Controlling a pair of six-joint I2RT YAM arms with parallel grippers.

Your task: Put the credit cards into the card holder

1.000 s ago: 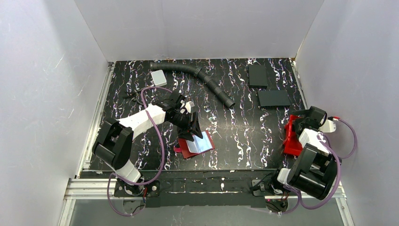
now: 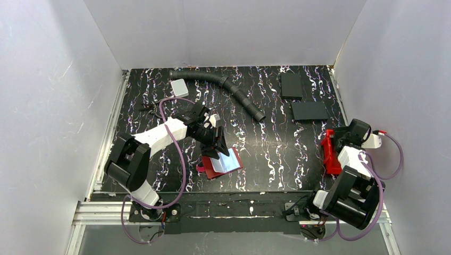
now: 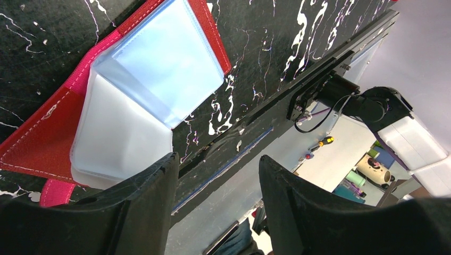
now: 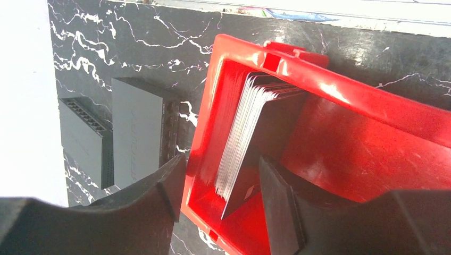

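Observation:
Spread open on the left half of the table, the red card holder (image 2: 210,167) shows pale clear sleeves (image 3: 170,58). In the left wrist view these sleeves lie beyond my left gripper, which is open with empty space between its fingers. A stack of thin cards (image 4: 242,133) leans against one end wall inside the red bin (image 2: 328,156) at the far right. My right gripper is open over that bin, its fingers apart on either side of the stack's lower part in view. Whether the fingers touch the cards I cannot tell.
Two dark flat boxes (image 2: 310,110) (image 2: 291,86) lie beyond the red bin. A black corrugated hose (image 2: 239,95) curves across the back, with a small white box (image 2: 179,87) near its left end. The middle table is clear.
The red bin has turned slightly and sits straighter. My right arm has shifted a little with it. The left arm and card holder look unchanged.

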